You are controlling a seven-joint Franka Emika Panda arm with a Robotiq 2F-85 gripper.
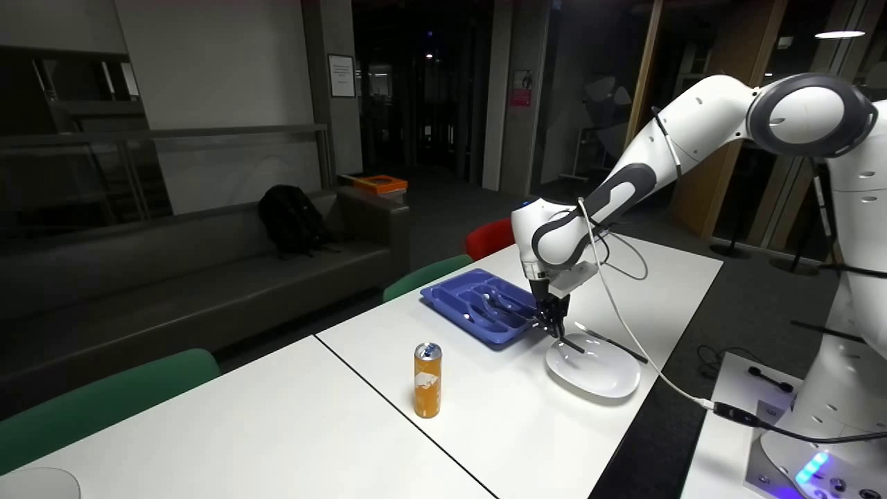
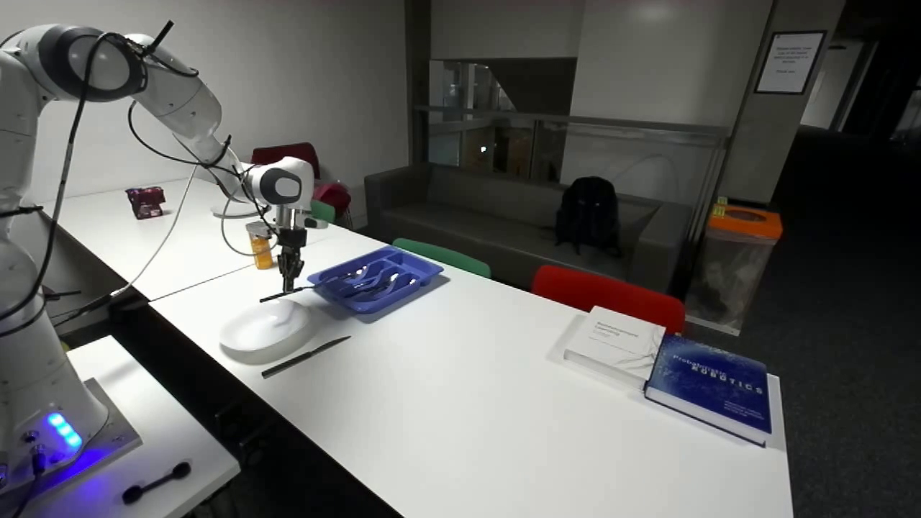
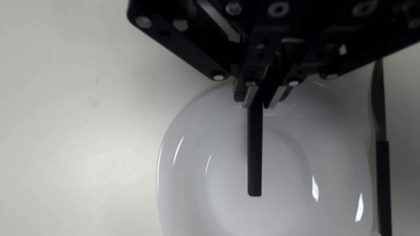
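A utensil with a black handle [image 3: 255,153] is gripped in my gripper, which is shut on it. The handle reaches out over the white plate [image 3: 189,188] in the wrist view. Its other end points toward the blue cutlery tray [image 1: 466,319] and its type is hard to tell. From the side, my gripper [image 2: 290,285] hangs low at the tray-side edge of the plate [image 2: 259,347], with the handle [image 2: 278,296] held roughly level above it. A knife [image 3: 382,165] with a black handle lies on the table beside the plate.
Several utensils lie in the tray [image 2: 373,312]. An orange can [image 1: 427,381] stands upright on the table. Two books, one white [image 2: 614,339] and one blue [image 2: 709,380], lie at the table's far end. Between them and the knife the table is clear.
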